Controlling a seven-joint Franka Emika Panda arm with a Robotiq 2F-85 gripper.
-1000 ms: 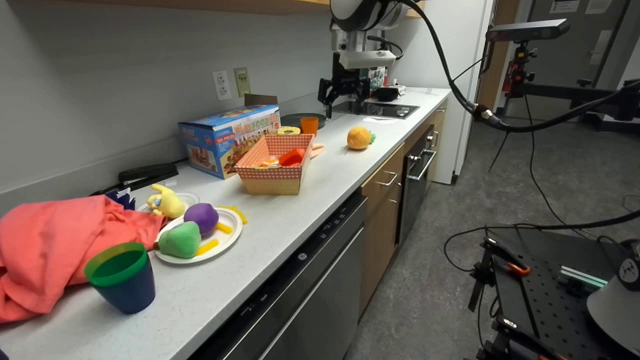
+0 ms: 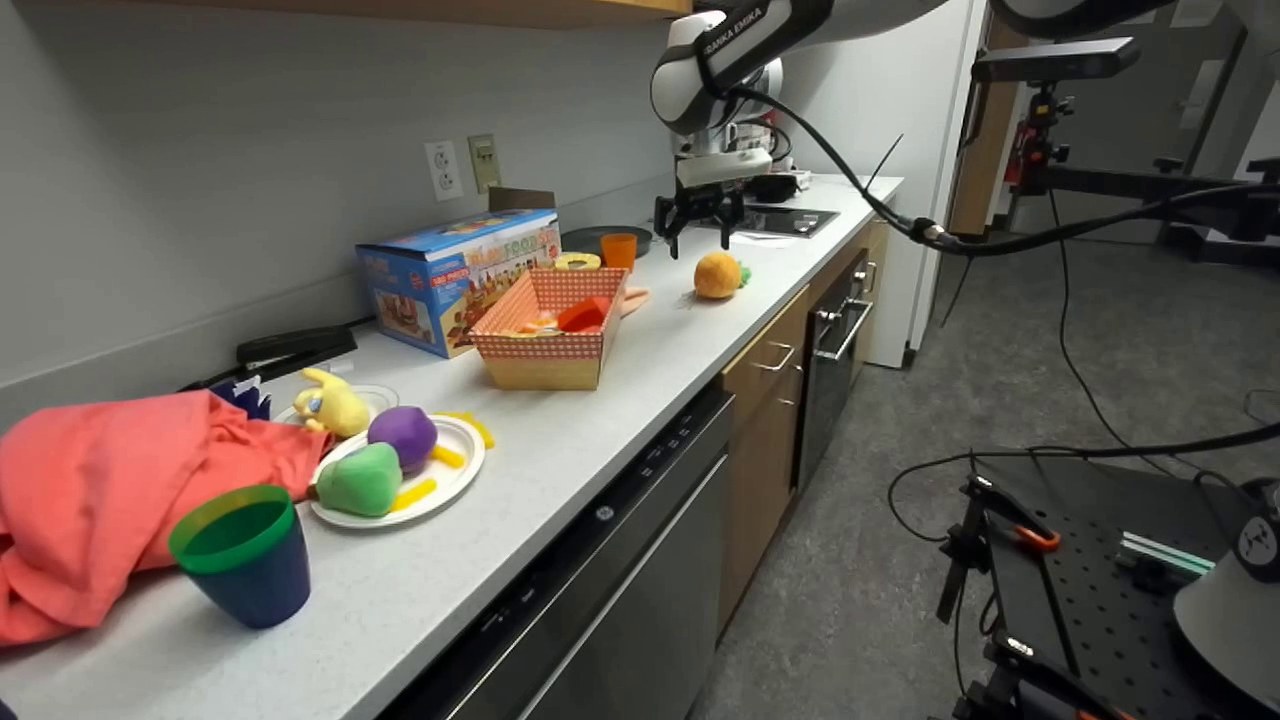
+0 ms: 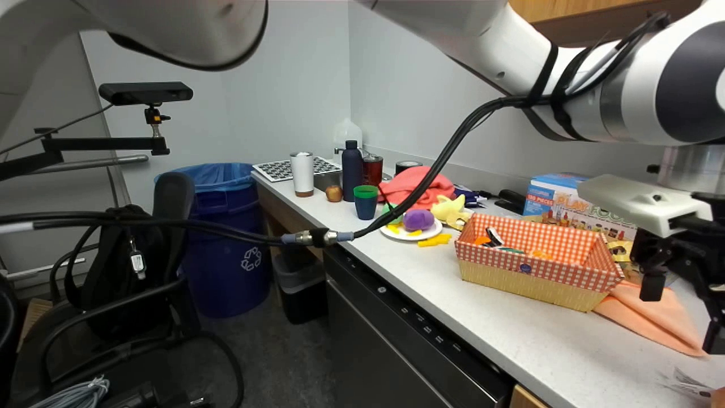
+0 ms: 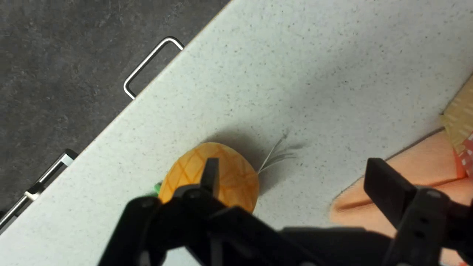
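My gripper is open and empty above the counter, its two black fingers wide apart. Below it in the wrist view is an orange toy pineapple (image 4: 232,170), partly covered by the left finger; a bit of green leaf shows at its left edge. Exterior view 1 has the pineapple (image 2: 717,275) resting near the counter's front edge, with the gripper (image 2: 699,246) above and slightly to the left of it. In exterior view 2 the gripper (image 3: 681,309) is at the right edge, partly cut off, and the pineapple is almost entirely out of frame.
A checked basket (image 2: 578,373) with toy food stands nearby, an orange cloth (image 3: 649,316) beside it. The toy food box (image 2: 456,276) is against the wall. Further along are a plate (image 2: 462,473) of toy food and a blue-green cup (image 2: 254,576). Counter around the pineapple is largely clear.
My gripper has come lower and shifted slightly right in exterior view 1, closer to the pineapple. The cable hangs lower along the arm. Objects on the counter have not moved.
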